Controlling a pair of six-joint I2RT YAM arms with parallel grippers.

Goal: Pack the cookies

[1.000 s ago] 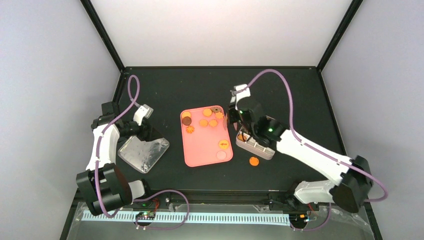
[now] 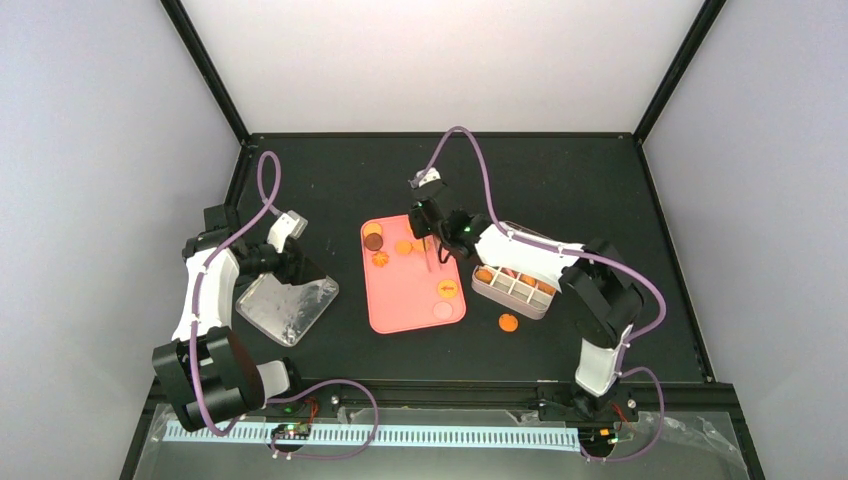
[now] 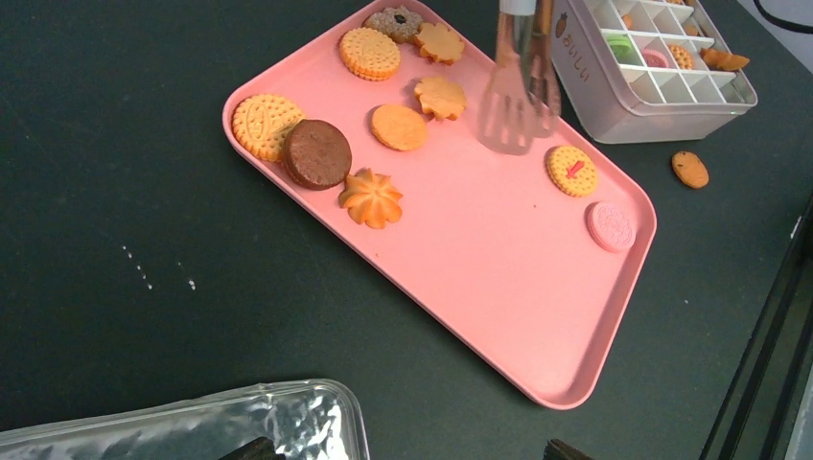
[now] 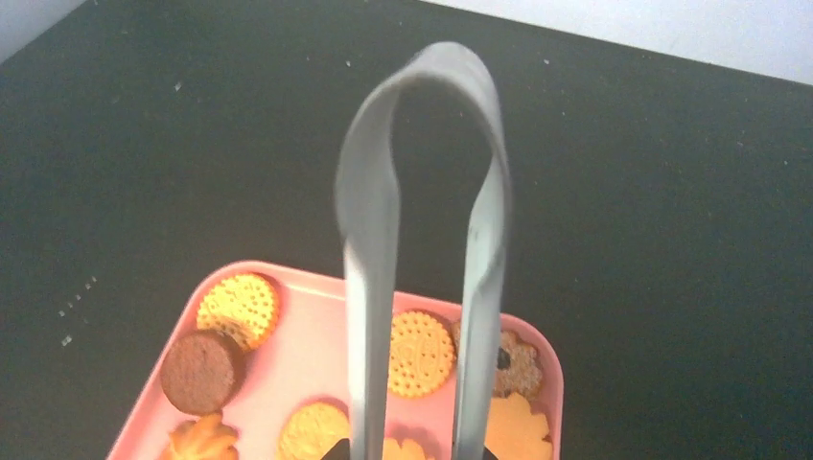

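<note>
A pink tray (image 2: 400, 300) holds cookies: a chocolate round (image 3: 316, 155), star shapes (image 3: 372, 199), round biscuits (image 3: 369, 53), a pink one (image 3: 610, 226). My right gripper (image 2: 430, 232) is above the tray's back right with tongs; their lower ends hang over a bare part of the tray, beside the cookies, in the left wrist view. The compartment box (image 3: 647, 120), partly filled with cookies, stands right of the tray. My left gripper is open and empty over the plastic lid (image 2: 285, 310).
A loose cookie (image 2: 508, 322) lies in front of the box. The dark table (image 2: 320, 180) is clear behind the tray. The frame's walls bound the area.
My right arm has moved left from over the box to over the tray with the tongs. The left arm is still.
</note>
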